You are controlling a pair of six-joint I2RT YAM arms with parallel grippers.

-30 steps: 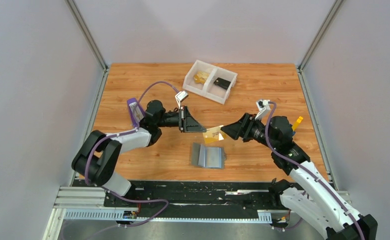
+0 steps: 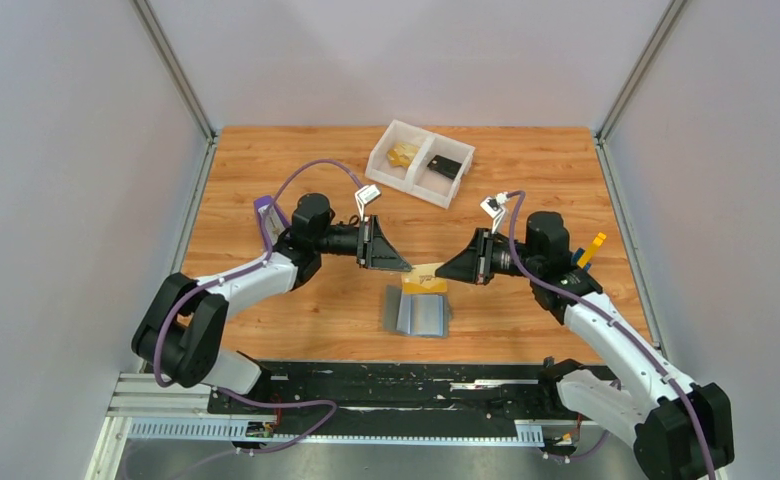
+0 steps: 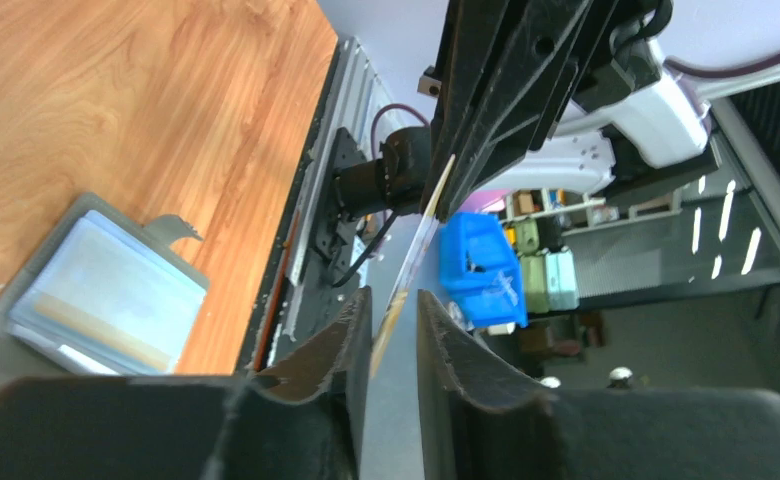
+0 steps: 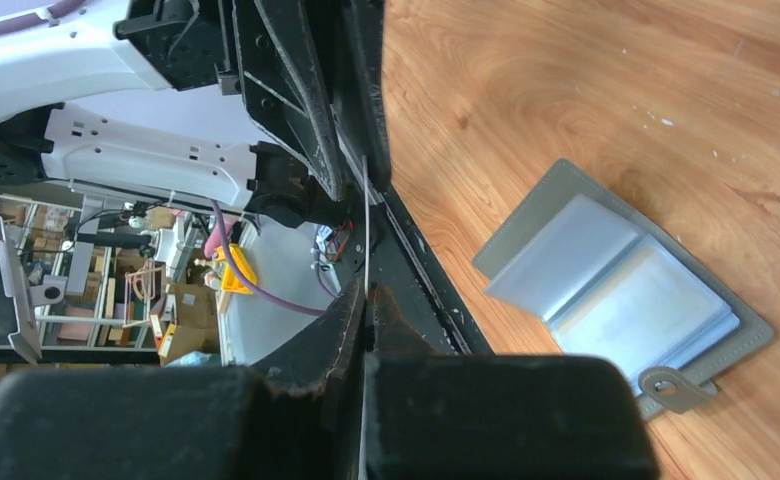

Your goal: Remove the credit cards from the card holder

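Observation:
A yellow card (image 2: 426, 286) spans the gap between my two grippers, above the open grey card holder (image 2: 394, 310) with clear sleeves. In the right wrist view the card (image 4: 367, 235) shows edge-on as a thin line, and my right gripper is shut on its end. At the card's other end, the left wrist view has my left gripper around it: the fingers (image 3: 351, 335) stand apart, with a gap visible beside the card's edge (image 3: 411, 265). The card holder's clear sleeves (image 4: 641, 305) lie on the table below, strap tab to one side.
At the back, a white two-part tray (image 2: 373, 163) holds a yellow item (image 2: 402, 154) and a black item (image 2: 445, 166). A purple object (image 2: 266, 215) lies at the left, a yellow one (image 2: 594, 247) at the right behind the right arm. Bare wood surrounds the holder.
My right gripper has moved left and straightened toward the left one, bringing the card's end between both. The card has turned more level. The left arm has shifted slightly; the holder stays put.

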